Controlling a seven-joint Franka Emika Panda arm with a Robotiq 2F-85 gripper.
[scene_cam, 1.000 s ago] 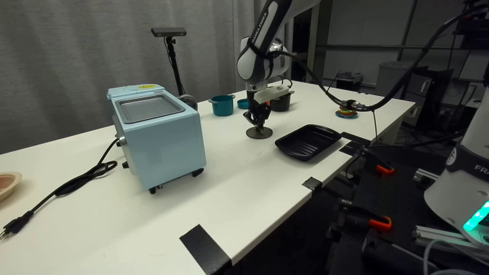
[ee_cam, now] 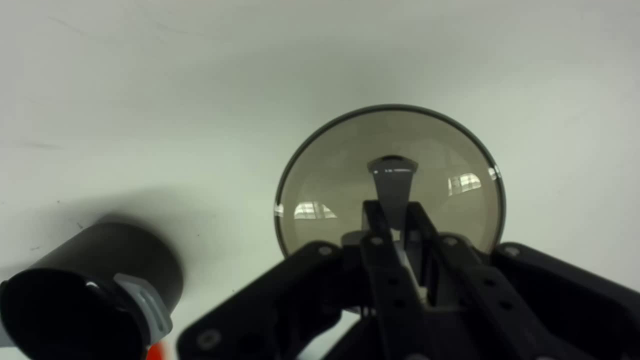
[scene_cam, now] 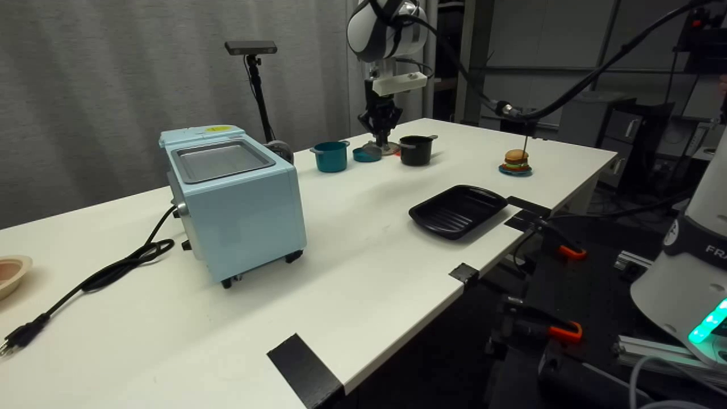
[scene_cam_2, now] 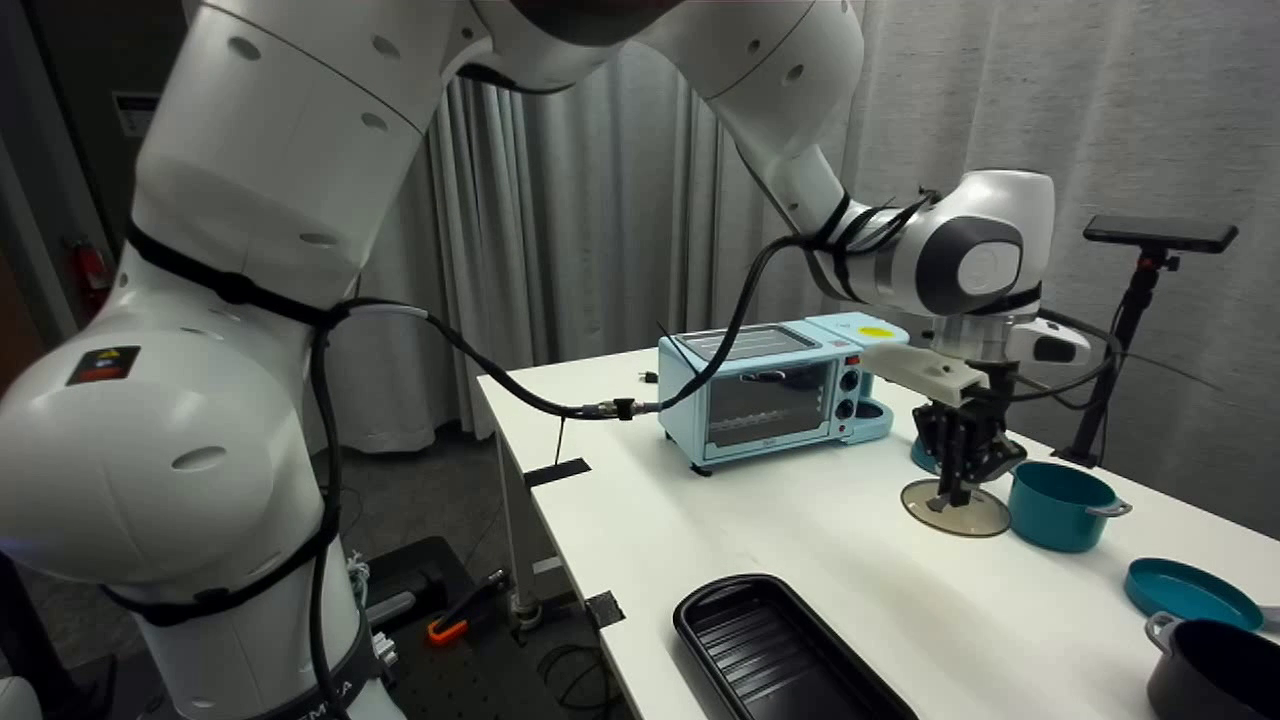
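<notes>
My gripper is shut on the grey handle of a round, smoky glass lid. The lid lies level beneath the fingers, with its dark rim showing in the wrist view. In exterior view 2 the lid appears just left of a teal pot. From exterior view 1, my gripper stands at the far side of the table, left of the black pot. Whether the lid touches the table is hard to tell.
A shallow teal pan lies near the black pot. A black baking tray sits toward the table's edge, with a toy burger farther back. The light-blue toaster oven stands apart. Between oven and tray the tabletop is clear.
My gripper and the lid have moved away from the black tray toward the table's far side, near the pots and teal pan. The other objects look unmoved.
</notes>
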